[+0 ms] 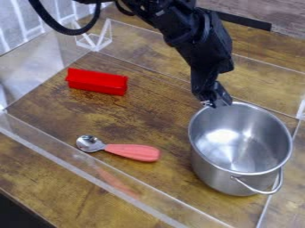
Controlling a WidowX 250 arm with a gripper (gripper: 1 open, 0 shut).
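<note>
My gripper (212,96) hangs at the upper right, just above the back rim of a steel pot (238,147), its fingers apart and holding nothing that shows. The pot stands at the lower right with a wire handle toward the front. A spoon with a pink handle (131,152) lies left of the pot. A red block (98,82) lies at the upper left.
The wooden table (71,125) has clear room in the middle and at the left. Transparent panels or edges run along the left and front.
</note>
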